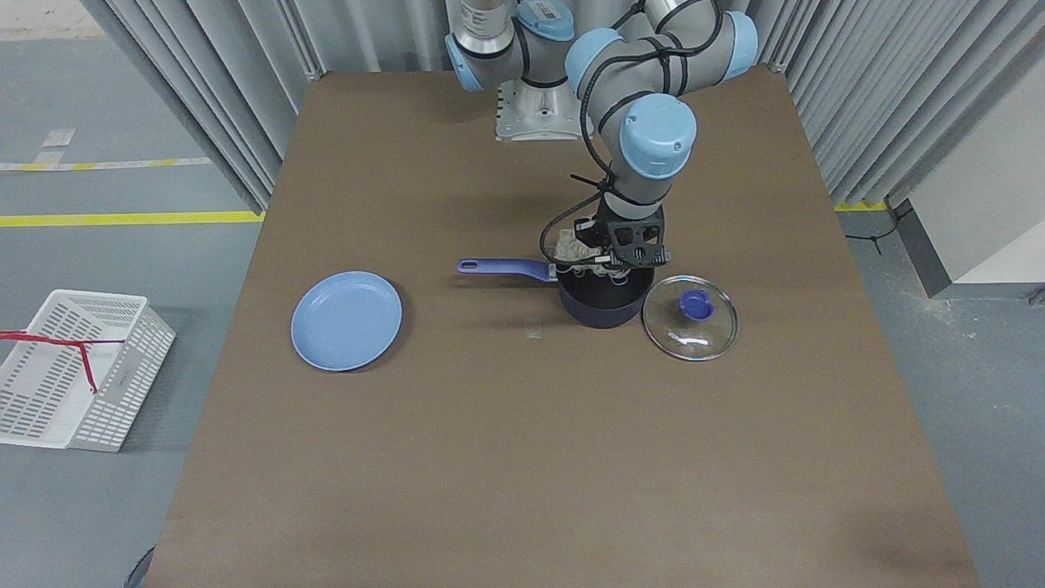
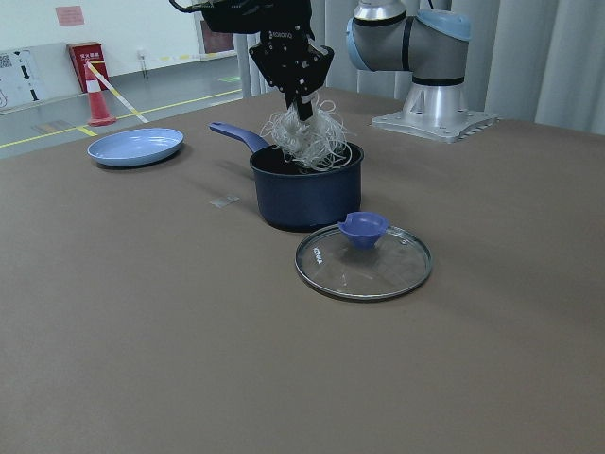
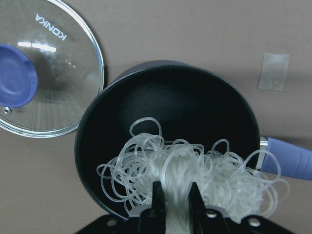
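My gripper is shut on a clump of white noodles (image 2: 312, 137), holding it over and partly down into the dark saucepan (image 2: 307, 199). In the wrist view the loose strands spread across the pan's lower half and spill past its rim on the handle side. The pan's blue handle (image 1: 504, 265) points left in the front view. The glass lid (image 1: 676, 333) with a blue knob (image 1: 696, 305) lies flat beside the pan on the right.
A blue plate (image 1: 345, 320) lies left of the pan on the brown table (image 1: 568, 461). A white basket (image 1: 117, 392) stands on the floor to the left. The table's front half is clear.
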